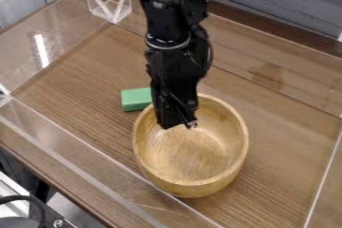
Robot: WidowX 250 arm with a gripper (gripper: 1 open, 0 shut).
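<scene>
A round, light wooden bowl (190, 162) sits in the middle foreground of the table, empty where it can be seen. My black gripper (174, 114) hangs from the arm at the top, low over the bowl's back left rim, shut with nothing visible between its fingers. A green block (135, 99) lies just behind the bowl on the left, beside the gripper and partly hidden by it or the bowl.
The wooden table (60, 77) is clear at left and right. A clear plastic object (110, 4) stands at the back left. A pale wall runs along the back, and black cables show at the lower left corner.
</scene>
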